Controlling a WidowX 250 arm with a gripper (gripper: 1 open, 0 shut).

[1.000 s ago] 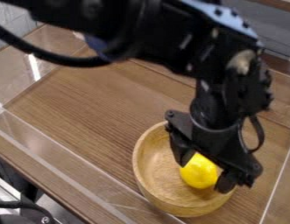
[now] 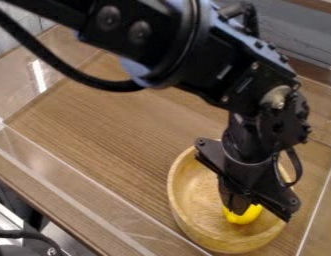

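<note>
My gripper (image 2: 235,190) is down inside a round wooden bowl (image 2: 195,214) at the lower right. A yellow object (image 2: 243,215) lies in the bowl beneath the gripper, largely hidden by it. The fingers are close together at the yellow object; whether anything is between them is hard to see.
The bowl rests on a wooden surface (image 2: 108,155), clear to the left and behind. A clear plastic edge runs along the left and front of the surface. Dark cables show at the lower left.
The gripper has closed and now covers more of the yellow object. The bowl sits slightly further right than about a second ago.
</note>
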